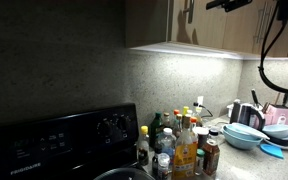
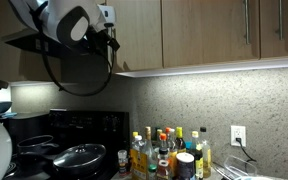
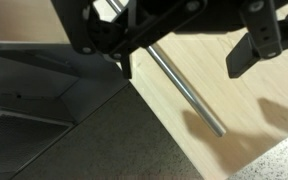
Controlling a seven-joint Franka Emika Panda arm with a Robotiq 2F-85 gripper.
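A wooden upper cabinet door [image 3: 219, 130] fills much of the wrist view, with its long metal bar handle [image 3: 189, 92] running slantwise across it. My gripper is open, its dark fingers [image 3: 246, 55] spread apart on either side of part of the handle. Whether they touch it, I cannot tell. In exterior view 1 a dark part of the gripper [image 1: 229, 4] shows at the top edge, right of the door handle [image 1: 190, 11]. From the left in exterior view 2, the arm [image 2: 69, 25] reaches up to the cabinet's corner.
Several bottles [image 1: 186, 150] crowd the counter below the cabinet, beside the black stove [image 1: 54, 145]. A covered pan [image 2: 79, 157] sits on the stove. Blue bowls [image 1: 244, 135] stand farther right. A loose black cable [image 1: 264, 55] hangs from the arm.
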